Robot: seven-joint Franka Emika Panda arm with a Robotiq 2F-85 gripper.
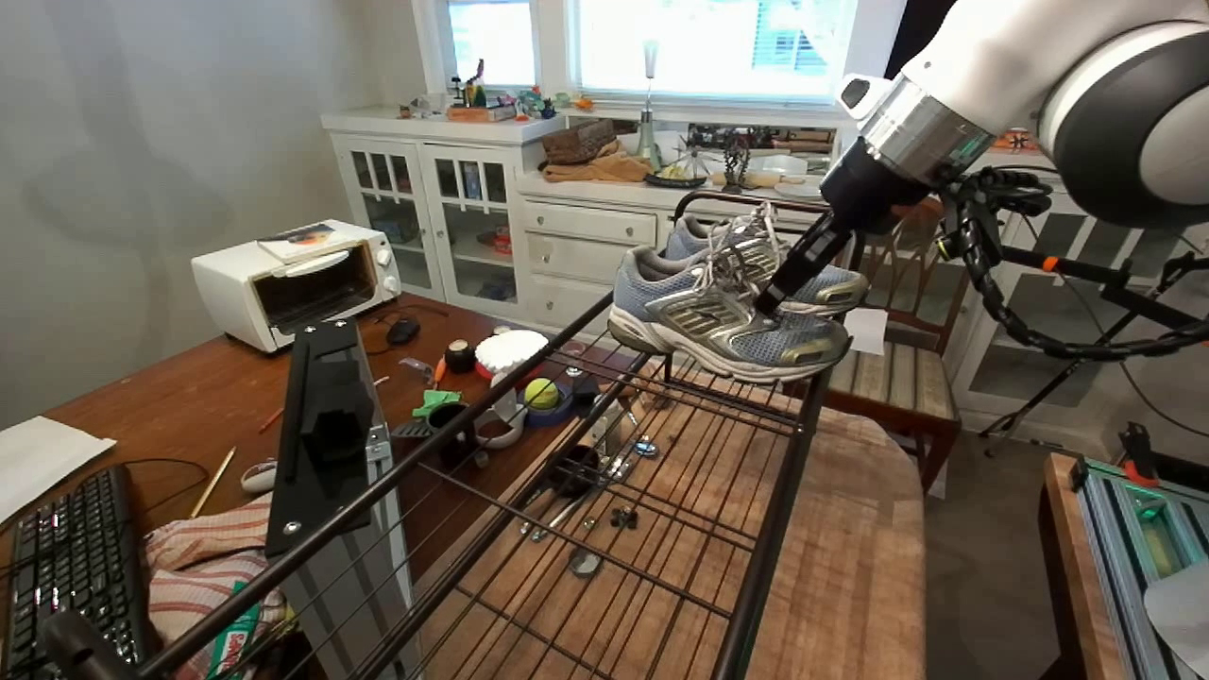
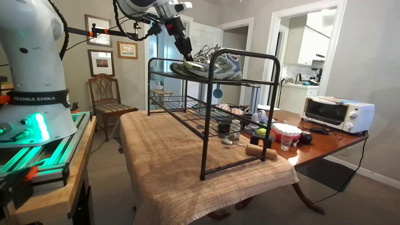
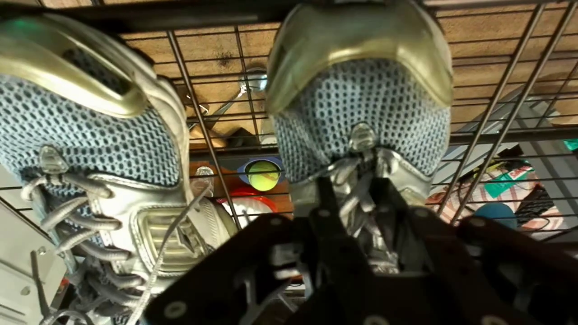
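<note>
A pair of grey-blue running shoes sits side by side on the top of a black wire rack point(image 1: 785, 487). In the exterior view 1, my gripper point(image 1: 770, 304) reaches down to the laces of the nearer shoe point(image 1: 677, 304), with the other shoe point(image 1: 841, 288) just behind it. From the wrist, this nearer shoe point(image 3: 363, 92) lies directly below; the other shoe point(image 3: 92, 135) is at the left. The fingers point(image 3: 326, 197) stand apart, with laces and tongue between them. Whether they press on these cannot be told. In the exterior view 2, the fingertips point(image 2: 188, 58) are partly hidden by the shoes.
The rack's raised end rail point(image 2: 247, 52) rises beside the shoes. The top shelf in front of the nearer shoe is bare. Below, a cloth-covered table point(image 2: 157, 150) holds small items, among them a tennis ball point(image 1: 541, 393). A white toaster oven point(image 1: 297, 283) stands farther left.
</note>
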